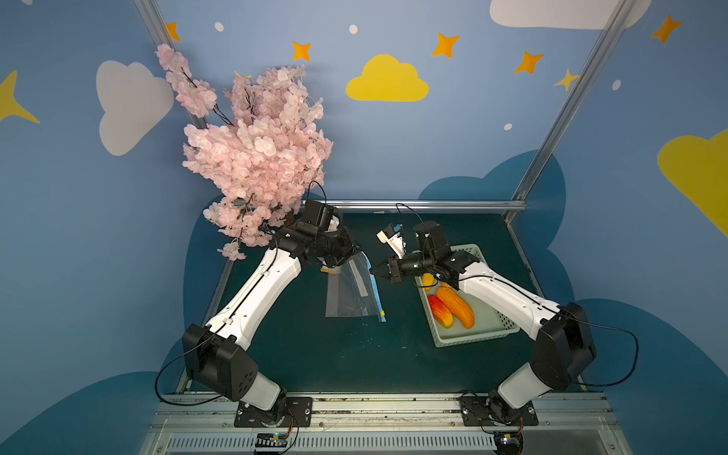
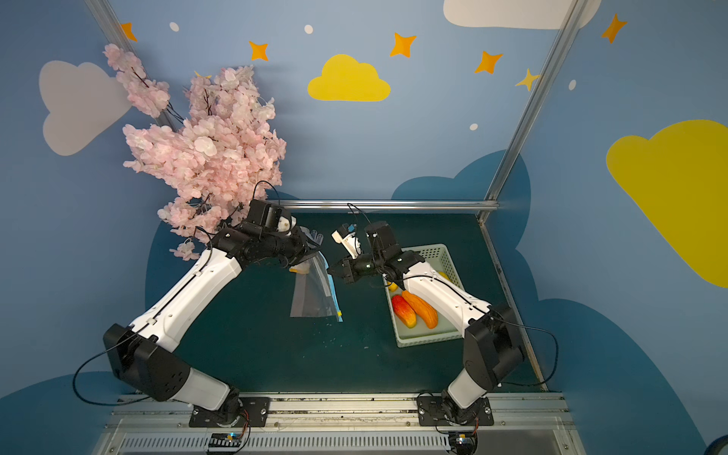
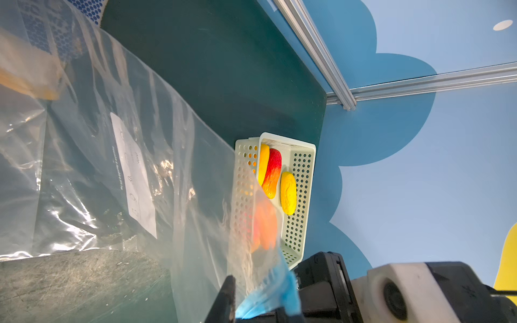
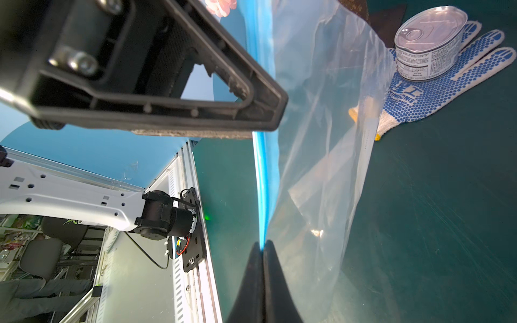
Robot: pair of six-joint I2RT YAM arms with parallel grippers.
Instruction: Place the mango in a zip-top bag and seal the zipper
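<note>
The clear zip top bag (image 1: 349, 292) stands with its blue zipper edge (image 4: 261, 177) towards my right arm. No fruit shows inside it. My right gripper is shut on the blue edge, a thin strip between its fingertips. Higher along that edge is my left gripper (image 1: 353, 251), its fingers partly open. One of its fingers (image 4: 264, 105) crosses in front of the strip; whether it touches the bag I cannot tell. A red-and-yellow fruit (image 1: 440, 311), perhaps the mango, lies in the basket (image 1: 476, 342).
An orange elongated fruit (image 1: 456, 306) and yellow fruit (image 3: 288, 193) share the basket. Behind the bag, a can (image 4: 428, 45) rests on a blue-dotted glove (image 4: 417, 102). Pink blossoms (image 1: 258, 144) crowd the back left. The table's front is clear.
</note>
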